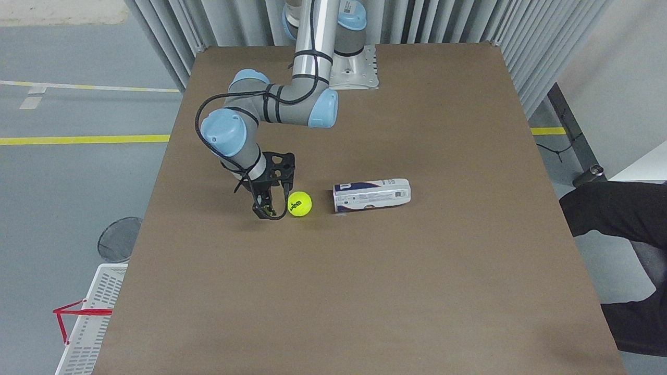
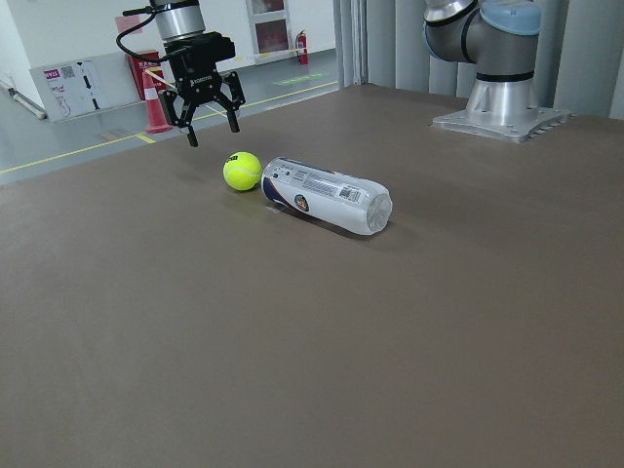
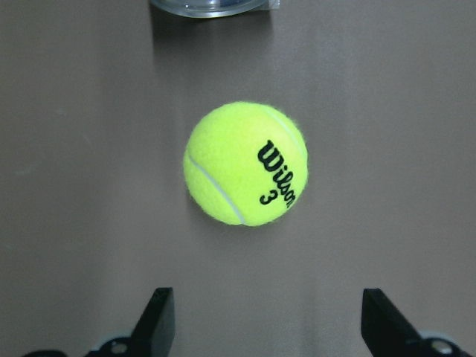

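A yellow Wilson tennis ball (image 1: 299, 203) (image 2: 242, 171) (image 3: 245, 163) rests on the brown table, just left of a white cylindrical can (image 1: 372, 194) (image 2: 327, 195) lying on its side, its end visible at the top of the wrist view. My gripper (image 1: 266, 206) (image 2: 213, 129) hangs above the table to the left of the ball in the front and left views, its fingers apart with nothing between them.
The table (image 1: 375, 287) is otherwise clear. A white basket (image 1: 87, 344) and a mesh bin (image 1: 119, 239) stand on the floor beyond the left edge. A person's legs (image 1: 625, 212) are at the right edge.
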